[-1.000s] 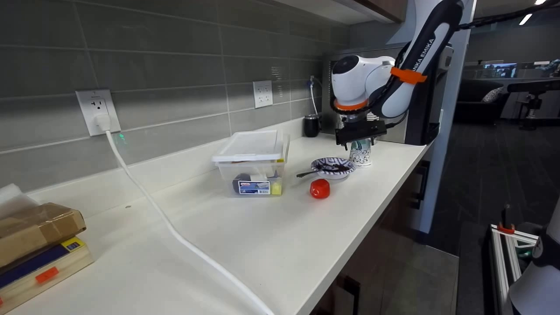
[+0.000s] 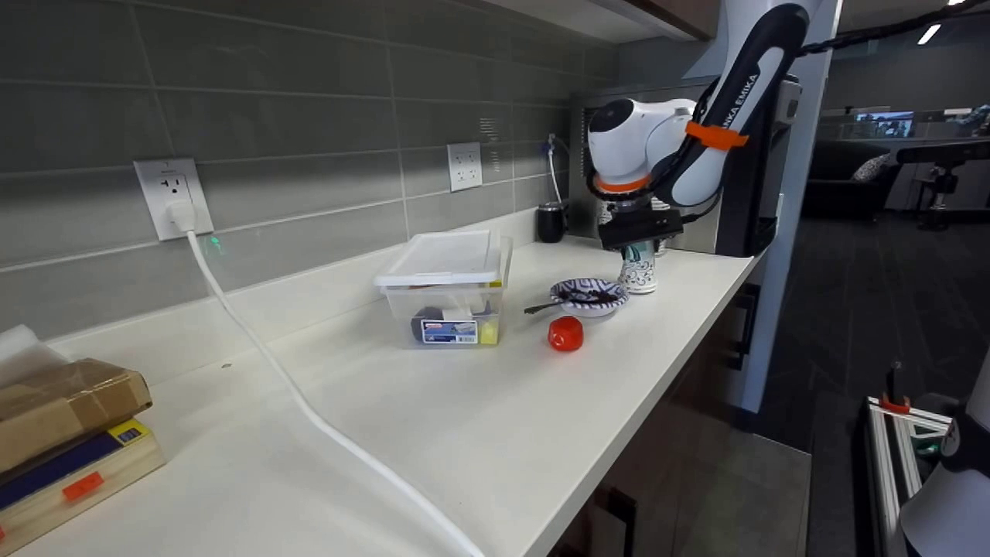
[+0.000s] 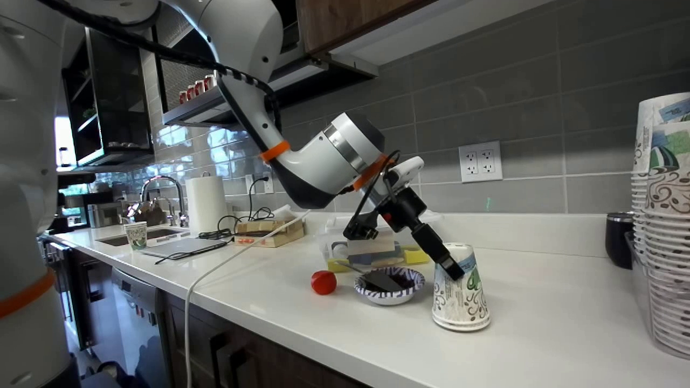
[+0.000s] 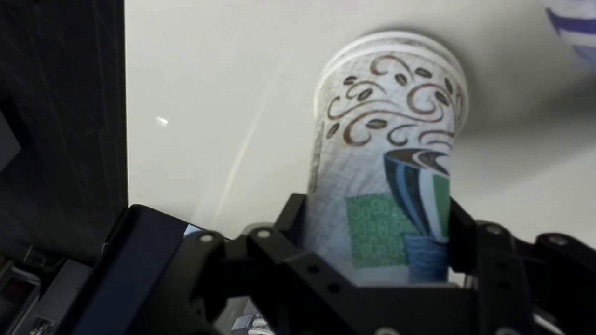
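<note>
An upside-down paper cup [image 3: 462, 292], white with brown swirls and a green patch, stands on the counter; a double rim at its base suggests two cups nested. My gripper is shut on the cup, with dark fingers [image 4: 291, 217] on either side of its upper part in the wrist view. In exterior view 1 the cup [image 2: 638, 269] shows below the gripper, its top hidden by the hand. The rim seems to rest on the counter.
Beside the cup sits a patterned bowl [image 3: 388, 297] with a utensil in it. A red object [image 3: 323, 282] and a clear lidded bin [image 2: 443, 306] are near. Tall stacked cups [image 3: 666, 226] stand far right in exterior view 2. Bare counter [image 3: 550, 310] lies between.
My hand has shifted slightly to the right and tilted a little in exterior view 1. The fingers now sit against the cup. Bowl, red object and bin have not moved.
</note>
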